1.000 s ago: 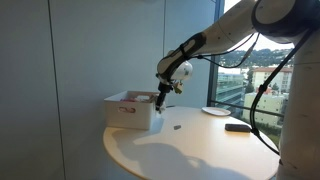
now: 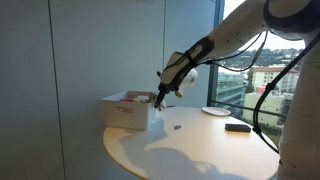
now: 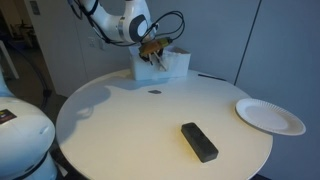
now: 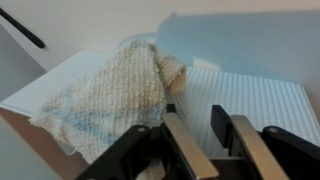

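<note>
A pale, textured cloth (image 4: 120, 95) lies crumpled over the edge of the white box in the wrist view, up against my left finger. My gripper has its two fingers apart, with ribbed white surface showing in the gap and no cloth visible there. In exterior view 1 my gripper (image 2: 158, 102) is low at the right side of the box (image 2: 125, 115). From exterior view 2, the gripper (image 3: 150, 50) hangs over the near side of the box (image 3: 178, 66), partly covering it.
A dark block (image 3: 199, 142) and a white plate (image 3: 270, 116) sit on the round white table (image 3: 120, 130). A small dark item (image 3: 155, 92) lies in front of the box. Much of the table's middle is free.
In exterior view 1 the arm has shifted slightly right and the gripper sits by the box edge. Box, plate and block look unmoved.
</note>
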